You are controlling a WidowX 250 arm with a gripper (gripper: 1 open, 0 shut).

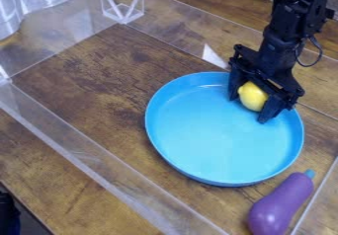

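My black gripper [260, 86] reaches down from the upper right, its open fingers around a yellow object [254, 96] at the top right inside a round blue plate [211, 140]. The fingers partly hide the yellow object, so whether they touch it cannot be told.
A purple eggplant-like object [278, 203] lies at the lower right, beside the plate. Clear walls [122, 10] edge the wooden table [79, 81]. The left side of the table is bare.
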